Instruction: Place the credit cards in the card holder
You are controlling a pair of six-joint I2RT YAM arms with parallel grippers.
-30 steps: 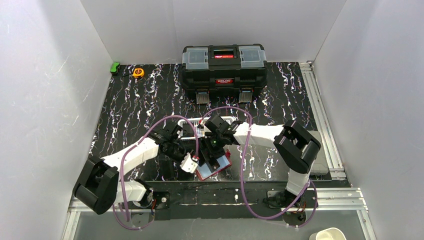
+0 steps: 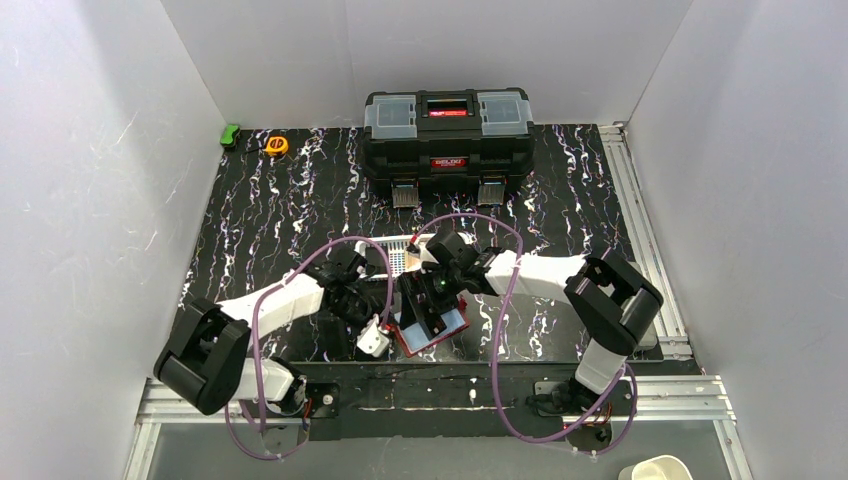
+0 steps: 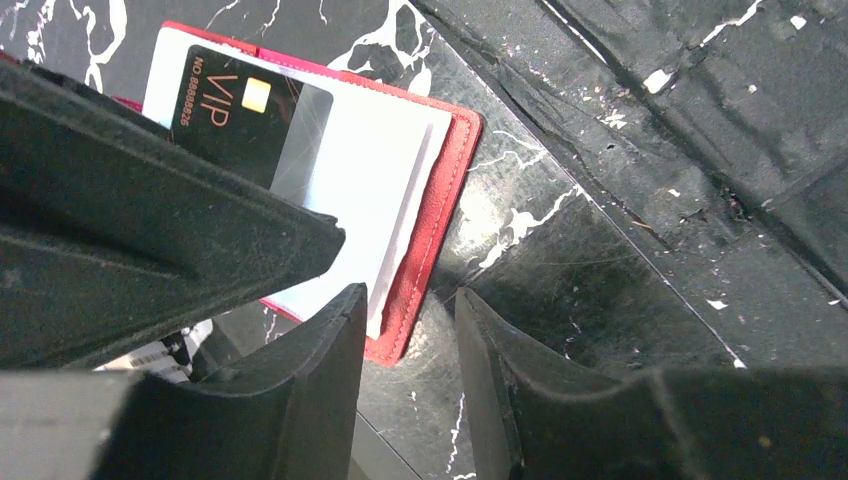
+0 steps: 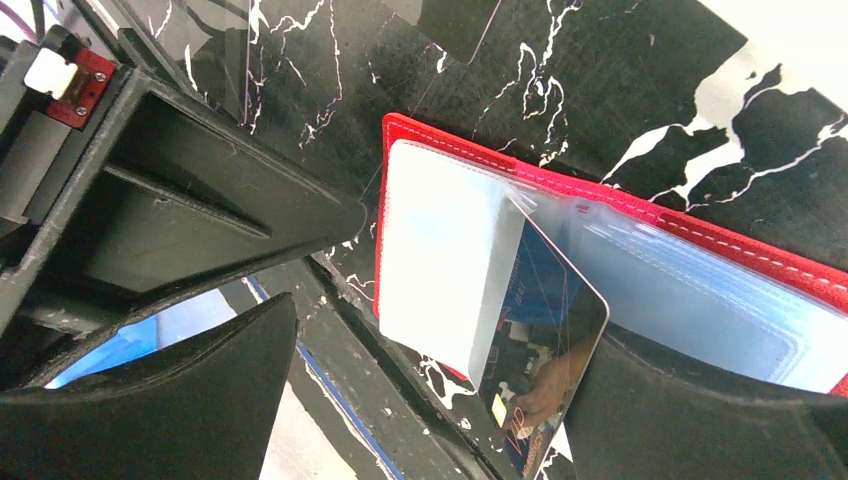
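The open red card holder (image 3: 405, 292) with its clear sleeves (image 4: 440, 260) lies on the dark marbled table. A black VIP credit card is only partly in a sleeve; the right wrist view shows it tilted up from the holder. My right gripper is open around the card, whose raised edge is close to one finger; contact cannot be told. My left gripper stands open with a narrow, empty gap, just off the holder's edge. The right gripper's dark body hides part of the card and holder in the left wrist view.
Behind the grippers is a white basket (image 2: 398, 258), partly covered by the arms. A black toolbox (image 2: 447, 140) stands at the back, with an orange tape measure (image 2: 277, 146) to its left. The two grippers are very close together.
The holder has shifted slightly right in the top view, with the right arm also moving right. The left gripper now has more of a gap to the holder's edge. The card stays tilted.
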